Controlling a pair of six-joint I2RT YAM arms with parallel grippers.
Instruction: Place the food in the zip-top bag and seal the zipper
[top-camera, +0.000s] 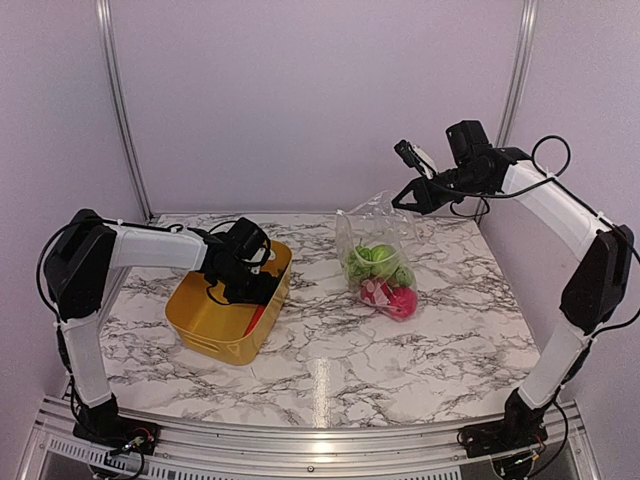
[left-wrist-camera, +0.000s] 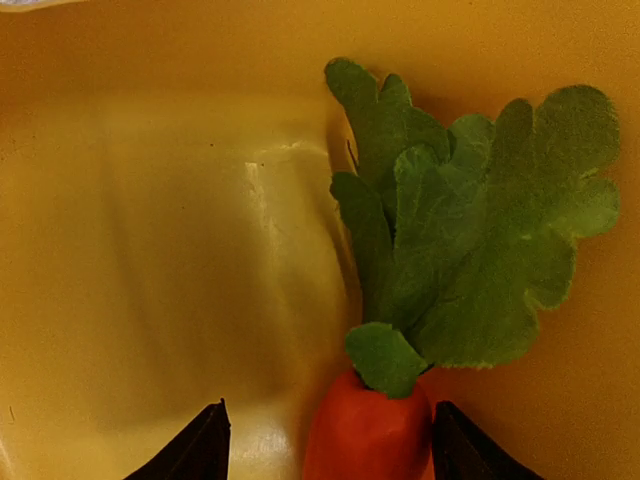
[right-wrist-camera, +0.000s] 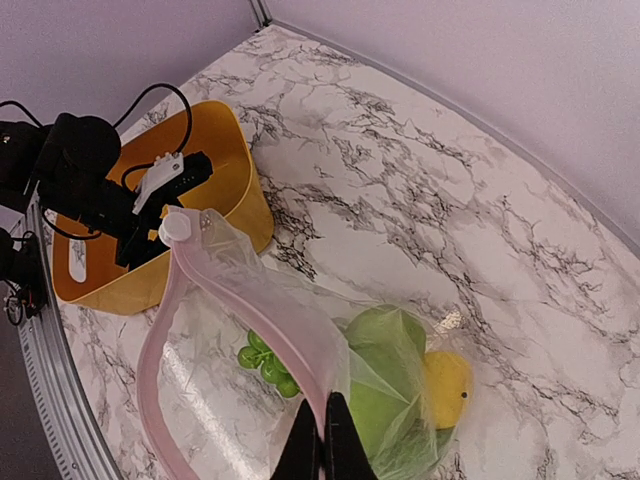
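Note:
An orange-red carrot (left-wrist-camera: 368, 440) with green leaves (left-wrist-camera: 460, 240) lies inside the yellow bin. My left gripper is open and low in the bin, its fingers either side of the carrot. The right-hand finger (left-wrist-camera: 470, 450) is close against the carrot, while a gap shows on the other side. The clear zip bag (top-camera: 347, 238) stands mid-table with green food (top-camera: 380, 262) and a red item (top-camera: 401, 303) inside. My right gripper is shut on the bag's pink-edged rim (right-wrist-camera: 255, 312), whose mouth gapes.
The yellow bin (top-camera: 195, 330) stands at the left of the marble table, its walls close around my left gripper. A yellow item (right-wrist-camera: 446, 388) shows through the bag in the right wrist view. Bare tabletop (top-camera: 440, 370) lies in front and to the right.

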